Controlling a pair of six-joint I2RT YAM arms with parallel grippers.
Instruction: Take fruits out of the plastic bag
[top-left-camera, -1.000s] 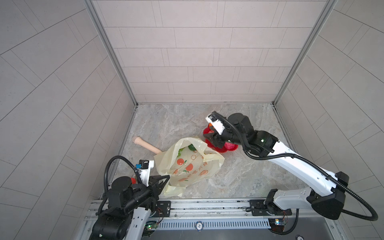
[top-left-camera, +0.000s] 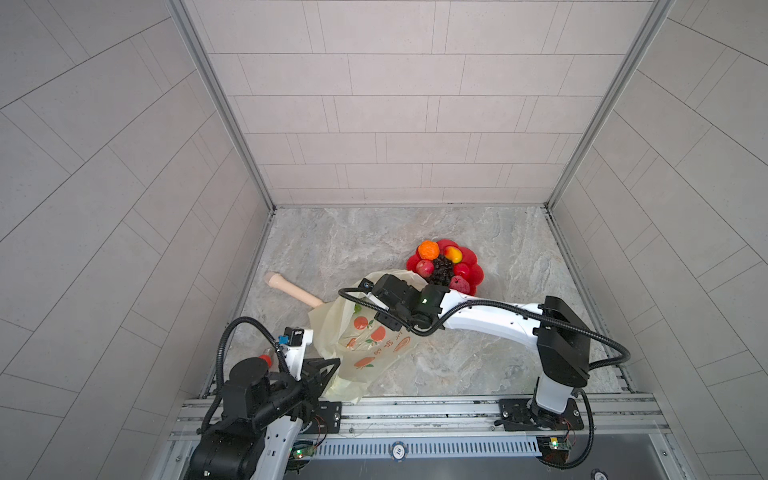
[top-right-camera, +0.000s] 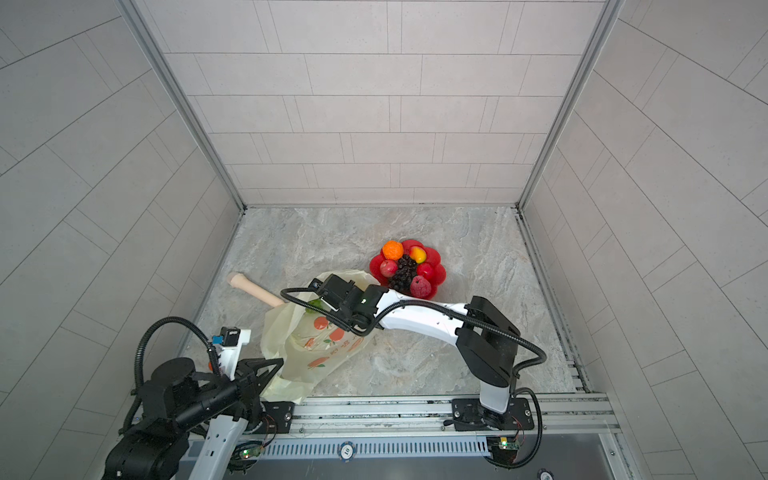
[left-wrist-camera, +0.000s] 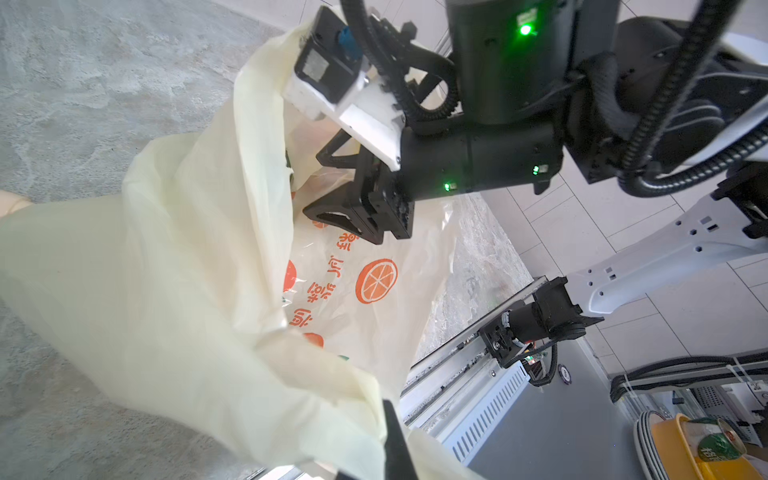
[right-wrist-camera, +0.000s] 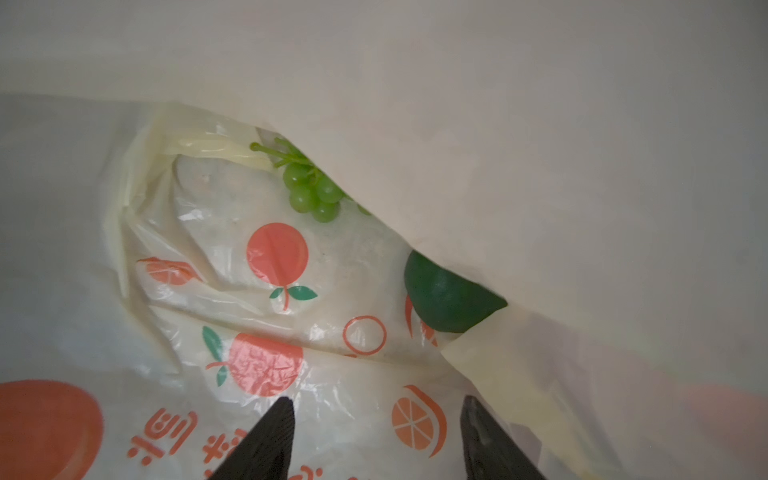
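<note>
A cream plastic bag (top-left-camera: 360, 360) with fruit prints lies at the table front. My left gripper (top-left-camera: 328, 369) is shut at its near end, with bag film at the fingertips (left-wrist-camera: 393, 432). My right gripper is open inside the bag's mouth. Beyond its fingers, in the right wrist view, lie green grapes (right-wrist-camera: 308, 188) and a dark green round fruit (right-wrist-camera: 448, 296), both partly covered by the bag.
A red plate (top-left-camera: 476, 272) holds an orange, other fruits and dark grapes behind the bag. A wooden rolling pin (top-left-camera: 292, 288) lies left. The back of the table is clear.
My right arm has swung from above the red plate down and left into the bag. My left gripper has shifted slightly.
</note>
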